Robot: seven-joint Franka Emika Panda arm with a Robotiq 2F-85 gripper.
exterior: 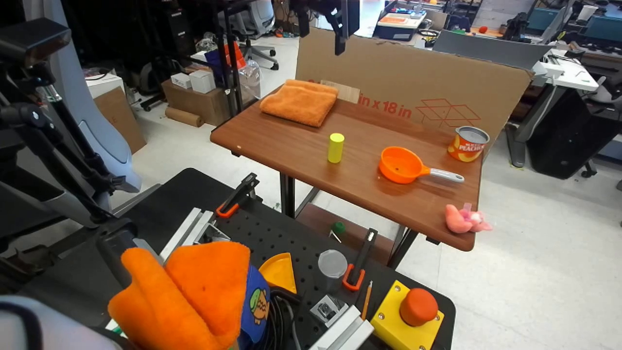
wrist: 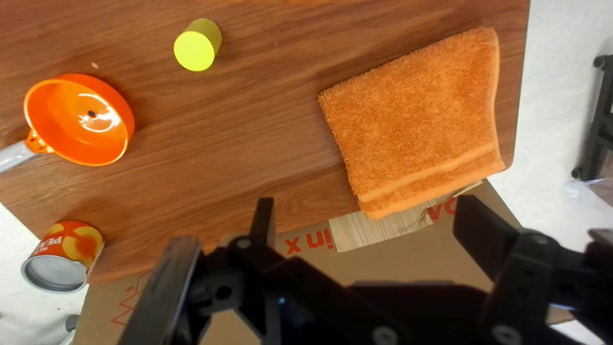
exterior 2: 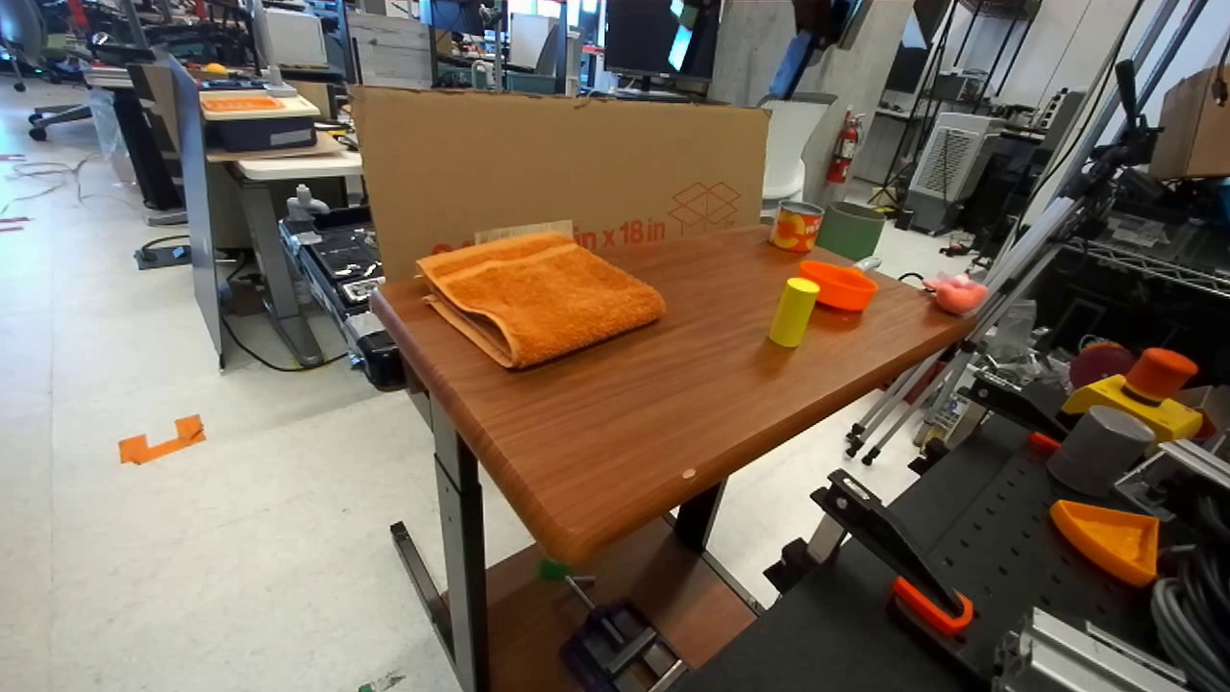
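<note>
High above the table's far side, my gripper (exterior: 321, 34) hangs open at the top of exterior view 1, nothing between its fingers. A folded orange towel (wrist: 416, 118) lies flat near one end of the table, well below the gripper in the wrist view. Toward the front edge a yellow cylinder (exterior: 336, 148) stands upright. An orange pan (exterior: 401, 165) with a grey handle sits right of it. Behind the pan stands a peach can (exterior: 466, 144). At the right front corner rests a pink plush toy (exterior: 464, 219), outside the wrist view.
A tall cardboard sheet (exterior 2: 553, 167) stands along the back edge of the brown table (exterior 2: 600, 409). Bare tabletop lies between towel, cylinder and pan. Nearer exterior view 1, a black pegboard bench (exterior: 233, 204) carries clamps, an orange cloth (exterior: 204, 286) and a red button box (exterior: 408, 318).
</note>
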